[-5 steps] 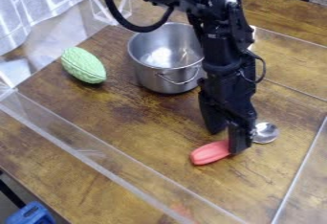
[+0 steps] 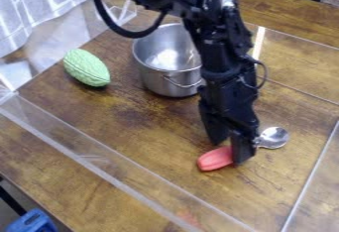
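My black gripper (image 2: 231,135) reaches down to the table at the lower right, over a red spoon or handle-like object (image 2: 213,160), whose right end is hidden under the fingers. A silver spoon head (image 2: 273,137) lies just right of the fingers. Whether the fingers are closed on the red object cannot be told from this view.
A steel pot (image 2: 163,56) stands behind the arm to the left. A pale green bitter melon-like item (image 2: 86,68) lies at the left. A white streak of glare on the clear panel is behind the arm. The wooden table (image 2: 119,142) is clear at front left.
The arm and gripper have shifted very slightly, and the red object's visible end sits about where it was.
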